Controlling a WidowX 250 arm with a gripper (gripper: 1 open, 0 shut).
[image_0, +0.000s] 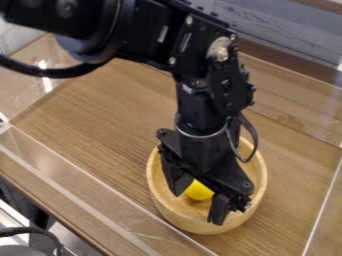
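My black gripper (201, 188) reaches down into a light tan bowl (174, 206) in the lower middle of the camera view, its fingers spread open on either side of a yellow object (199, 191) in the bowl. The gripper hides much of the yellow object, so whether the fingers touch it is hard to tell.
The wooden table (94, 120) is clear to the left of the bowl and to its right. A pale wall or ledge runs along the back. A black cable lies at the lower left corner, off the table's front edge.
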